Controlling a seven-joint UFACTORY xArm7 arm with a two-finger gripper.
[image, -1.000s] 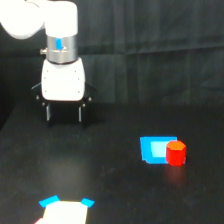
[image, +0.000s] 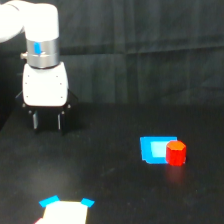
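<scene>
A small red block (image: 176, 153) stands at the right of the dark table. It overlaps the lower right corner of a blue square (image: 147, 144) that has a pale centre. My gripper (image: 47, 123) hangs at the far left, well away from the block. Its two fingers point down and stand apart, with only dark background between them. How high the fingertips are above the table is hard to tell.
At the bottom edge lies a pale object (image: 66, 213), partly cut off, with blue pieces (image: 49, 201) at its corners and a bit of red at its left. The table's middle is bare. A dark curtain (image: 140, 50) hangs behind.
My gripper has shifted left and slightly lower in the view, its fingers still apart. The red block, the blue square and the pale object have stayed in place.
</scene>
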